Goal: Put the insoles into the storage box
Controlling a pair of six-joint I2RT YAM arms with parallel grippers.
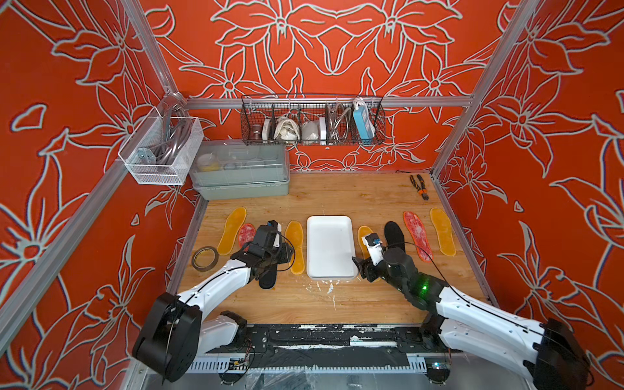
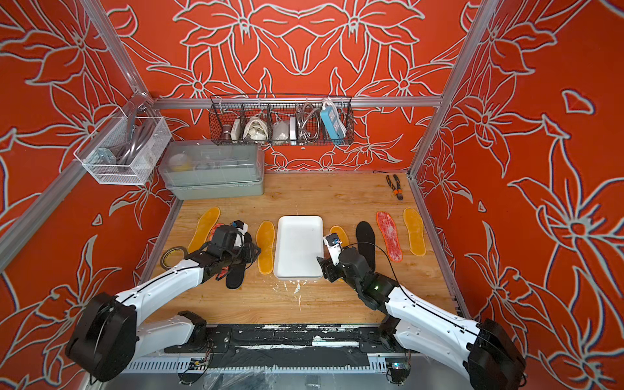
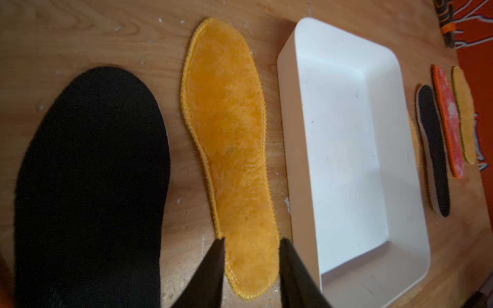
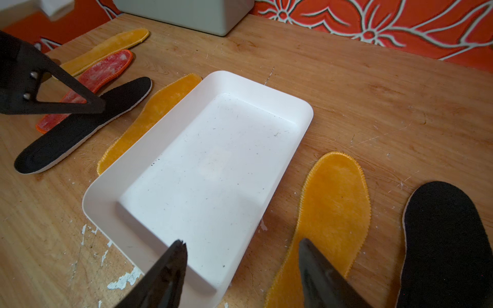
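Note:
The white storage box [image 1: 329,247] stands empty at the table's centre. My left gripper is open above the yellow insole [image 3: 231,143] on the box's left, nothing held; a black insole [image 3: 92,179] lies beside it. Farther left are a red insole [image 4: 102,71] and a yellow one [image 4: 113,43]. My right gripper is open over the box's near right edge, empty, by another yellow insole [image 4: 331,215]. To its right lie a black [image 4: 444,236], a red [image 1: 416,230] and a yellow insole [image 1: 443,230].
A grey lidded case [image 1: 240,182] sits at the back left. Pliers [image 1: 420,187] lie at the back right, a tape roll [image 1: 204,266] at the left edge. A wire basket [image 1: 312,120] hangs on the back wall. The table behind the box is clear.

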